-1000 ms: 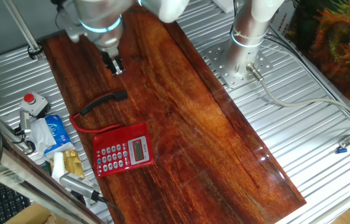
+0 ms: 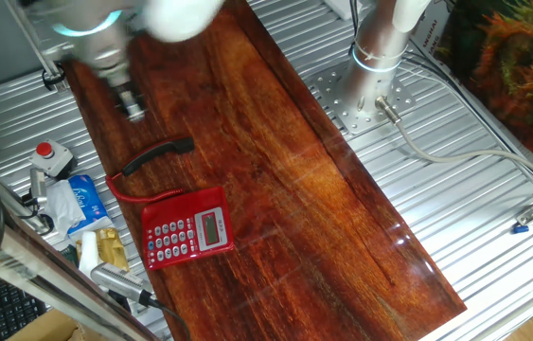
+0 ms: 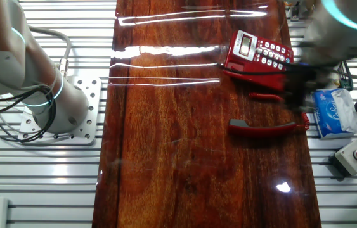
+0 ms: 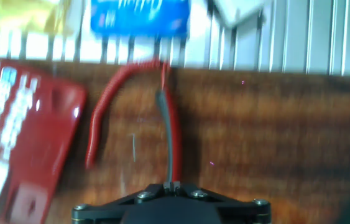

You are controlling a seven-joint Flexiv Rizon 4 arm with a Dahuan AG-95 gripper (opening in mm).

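Observation:
A red desk telephone [image 2: 186, 227] with a grey keypad and small display lies on the dark wooden board. Off its cradle, the red and black handset [image 2: 157, 154] rests on the wood, joined to the base by a coiled red cord [image 4: 105, 106]. Above the board, beyond the handset from the phone, hangs my gripper [image 2: 133, 114], blurred and clear of both. In the wrist view its fingertips meet just below the handset [image 4: 173, 137] with nothing seen between them. The blurred arm partly covers the phone in exterior view 2.
Along the board's edge lie a blue tissue pack [image 3: 335, 113] and a box with a red button [image 3: 355, 156]. A metal frame post [image 2: 48, 275] runs beside them. The half of the board toward the arm's base plate [image 2: 356, 99] is bare.
My gripper has swung left in exterior view 1, toward the board's outer edge. Phone and handset lie where they were.

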